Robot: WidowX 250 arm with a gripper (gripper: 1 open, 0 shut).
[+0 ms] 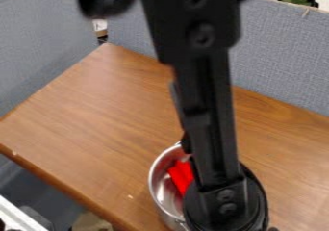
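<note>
A steel pot (164,189) stands on the wooden table near the front edge, partly hidden behind the black arm. A red object (180,177) lies inside it, mostly covered by the arm. The arm (206,90) crosses the view from the top down over the pot; its lower end is over or in front of the pot, and the gripper's fingertips cannot be made out.
The wooden table (84,119) is clear on the left and at the right. Grey partition walls (283,52) bound it at the back and left. A dark gap lies below the table's left edge.
</note>
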